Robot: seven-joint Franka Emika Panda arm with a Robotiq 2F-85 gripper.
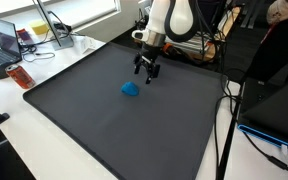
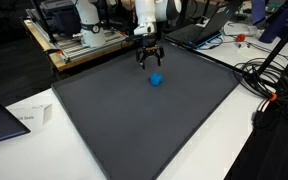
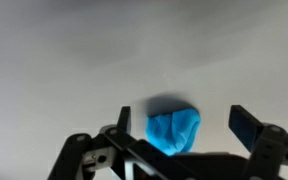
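A small crumpled blue cloth [image 1: 130, 89] lies on the dark grey table; in the second exterior view the cloth [image 2: 155, 79] is near the arm's end of the table. Just behind it, close to the arm's base, my gripper [image 1: 146, 70] points down. In the wrist view the gripper has its fingers spread wide and is open. The blue cloth [image 3: 174, 130] shows low in that picture, between the fingers but apart from them, its lower part hidden by the gripper's body.
The dark tabletop [image 2: 149, 125] is clear around the cloth. An orange-red can [image 1: 20, 76] and a laptop [image 1: 8, 42] stand beyond the table's left edge. Black cables [image 2: 269, 85] run along one side, off the tabletop.
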